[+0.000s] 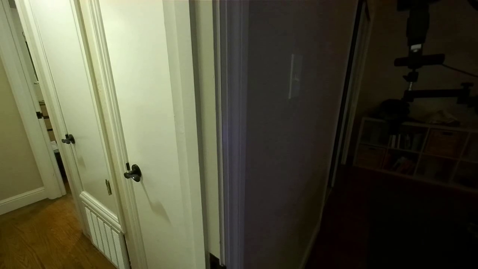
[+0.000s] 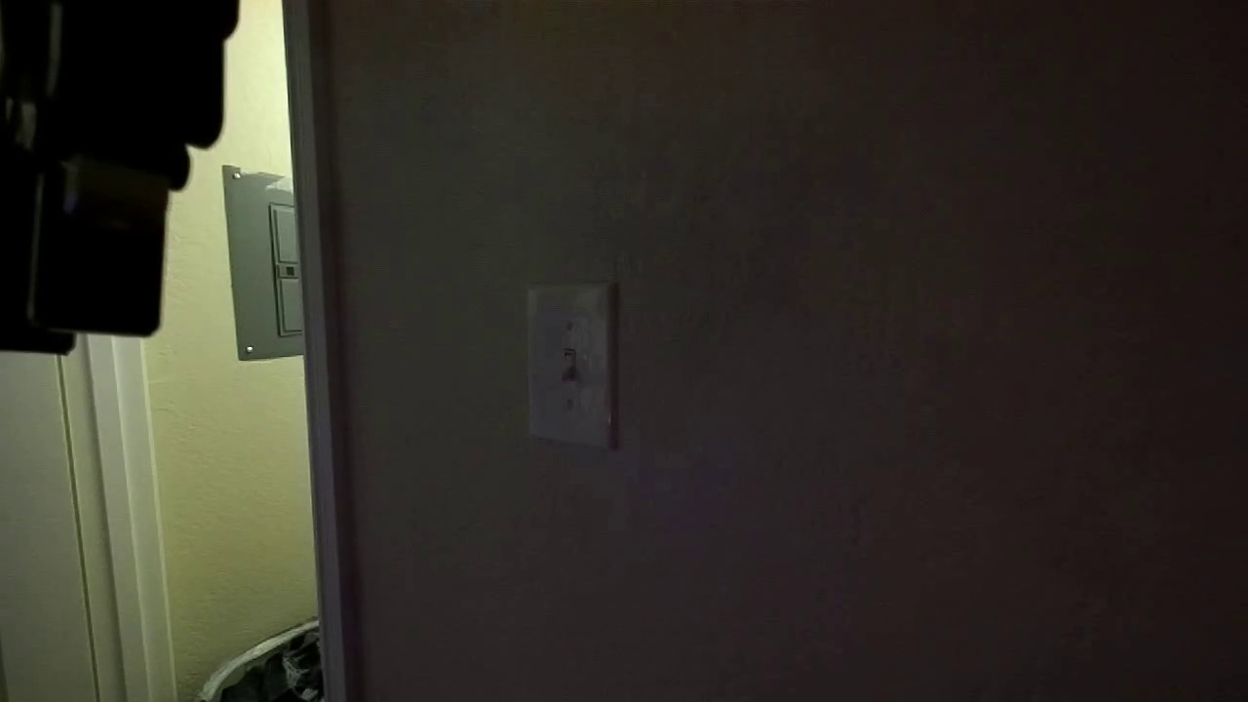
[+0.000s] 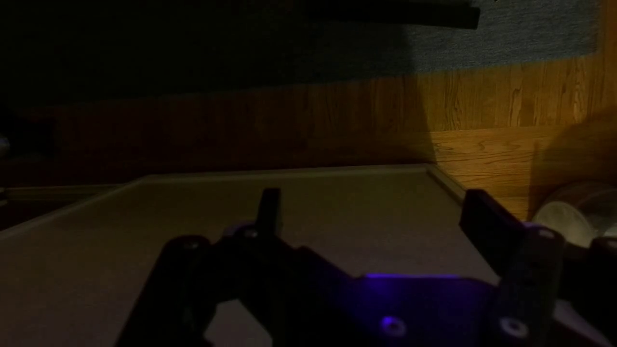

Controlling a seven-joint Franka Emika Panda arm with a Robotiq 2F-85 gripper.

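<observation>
A white light switch plate is mounted on the dark wall in exterior view 2, with a small toggle at its middle. The room is too dim to tell clearly which way the toggle is tipped. The same switch plate appears edge-on in exterior view 1. In the wrist view my gripper is open, its dark fingers wide apart and only wall visible between them. A dark part of the robot fills the upper left of exterior view 2, left of the switch and apart from it in the picture.
A lit hallway with white doors lies left of the door frame. Beyond the opening hangs a grey electrical panel. Low cube shelves and a dark stand are at the right. A clear container sits on the wood floor.
</observation>
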